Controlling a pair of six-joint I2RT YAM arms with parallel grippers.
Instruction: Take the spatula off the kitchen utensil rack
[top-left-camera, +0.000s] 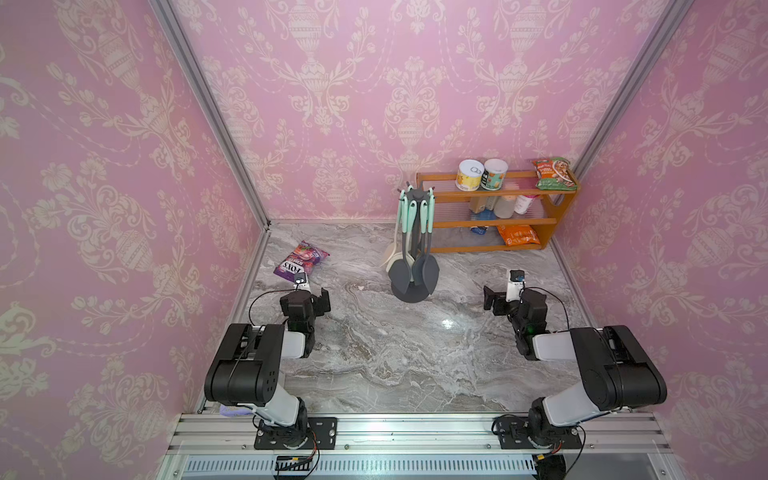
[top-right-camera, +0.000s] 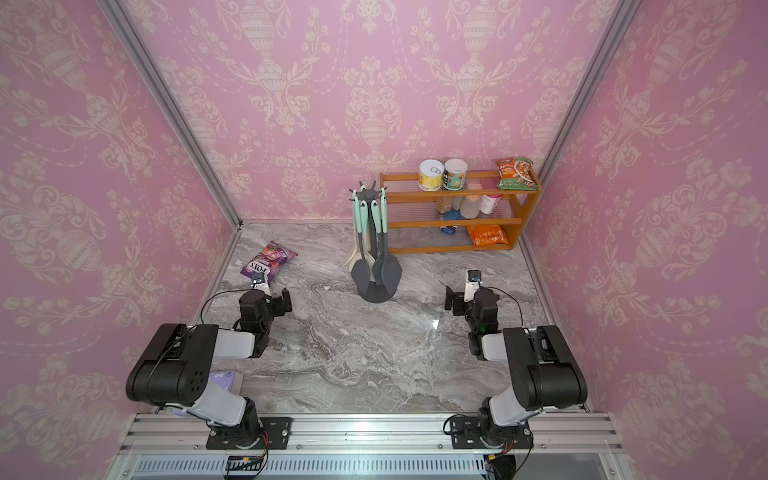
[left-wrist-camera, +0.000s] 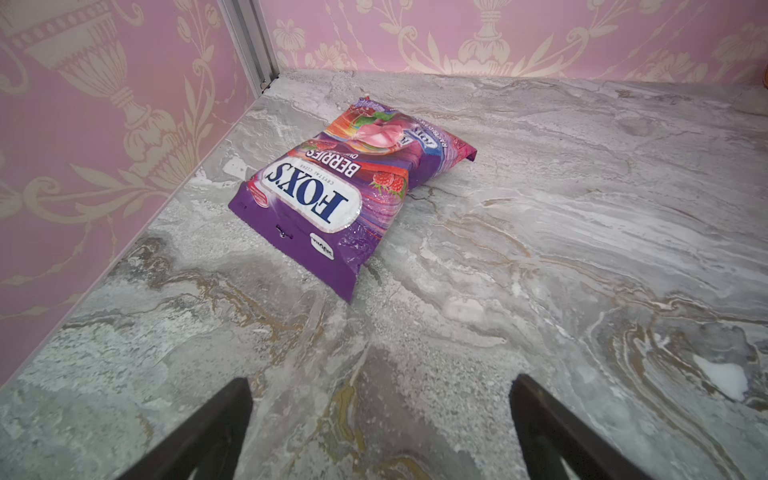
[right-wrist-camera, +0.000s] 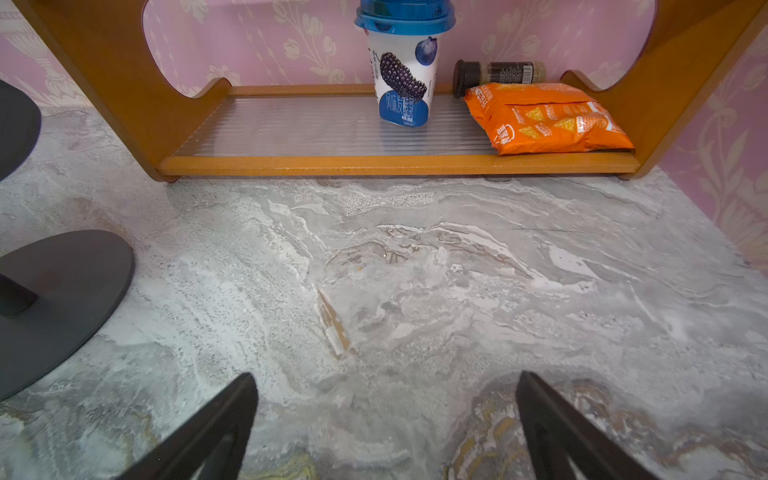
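Observation:
The utensil rack (top-left-camera: 413, 194) stands at the middle back of the counter, hung with several grey and cream utensils with mint handles, including spatula-like heads (top-right-camera: 389, 272); which one is the spatula I cannot tell for sure. Its dark round base (right-wrist-camera: 60, 304) shows at the left of the right wrist view. My left gripper stands open and empty at the front left, facing the candy bag, away from the rack. My right gripper is open and empty at the right of the rack, low over the counter.
A purple candy bag (left-wrist-camera: 320, 192) lies at the left. A wooden shelf (top-left-camera: 444, 224) with cans (top-left-camera: 469, 174), packets and a cup (right-wrist-camera: 404, 76) stands at the back right, behind the rack's right side. The front middle of the counter is clear.

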